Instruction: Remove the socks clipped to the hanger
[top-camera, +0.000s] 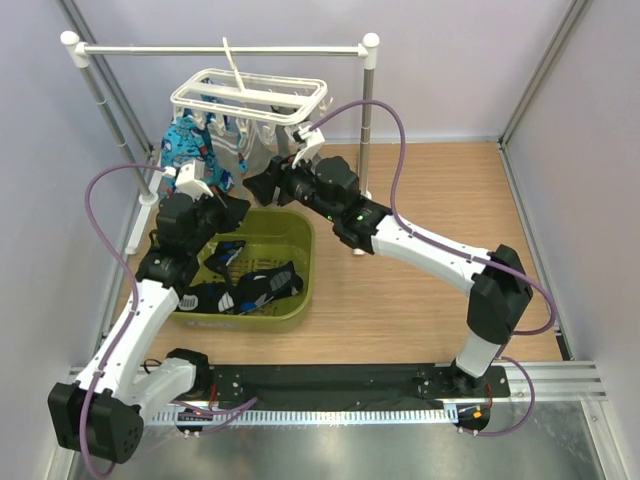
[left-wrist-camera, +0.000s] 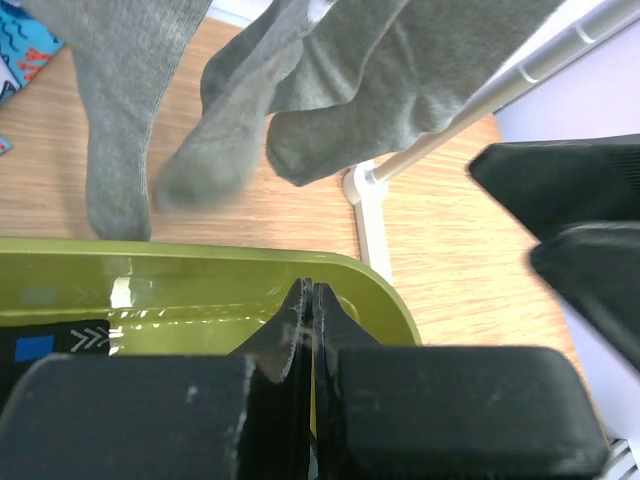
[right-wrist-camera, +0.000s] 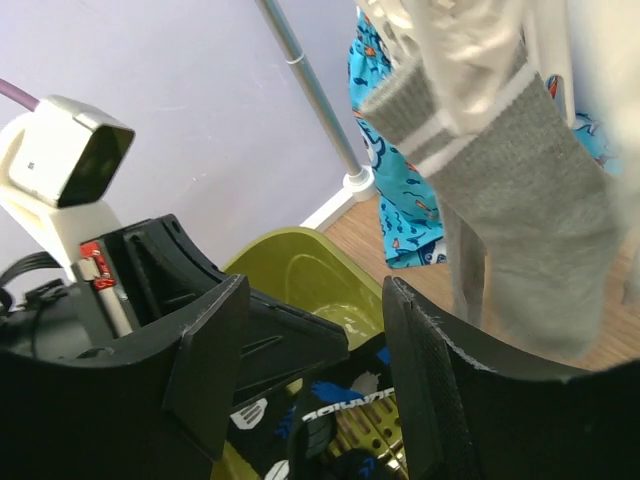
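Note:
The white clip hanger (top-camera: 245, 96) hangs from the rack's top bar. Grey socks (left-wrist-camera: 345, 110) dangle from it, along with blue patterned cloth (top-camera: 185, 140). In the left wrist view my left gripper is shut, its tips meeting over the green bin with no fabric between them. Beside the hanging socks stands my right gripper, open and empty. A grey sock with a pale stripe (right-wrist-camera: 525, 200) hangs to the right of its fingers, apart from them. Dark socks (top-camera: 268, 286) lie in the green bin (top-camera: 304, 232).
Both grippers are close together under the hanger; the right one's dark finger intrudes on the left wrist view. A rack post (top-camera: 366, 130) stands just behind the right arm. To the right, the wooden floor (top-camera: 450, 190) is clear.

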